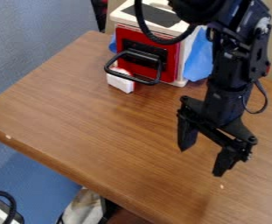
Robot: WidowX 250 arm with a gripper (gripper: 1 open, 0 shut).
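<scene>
My black gripper (204,154) hangs low over the right part of the wooden table, its two fingers spread apart and pointing down, with nothing visible between them. Behind it, at the back of the table, stands a red-fronted box (136,68) with a white body, a dark top and a black handle (122,73) across its front. A small white block (119,83) sits at the front left of that box.
A blue cloth (198,61) lies beside the box, behind my arm. The table's left and front middle are clear. Past its left edge are a blue-grey surface and, at the bottom, some white bundled items (82,210).
</scene>
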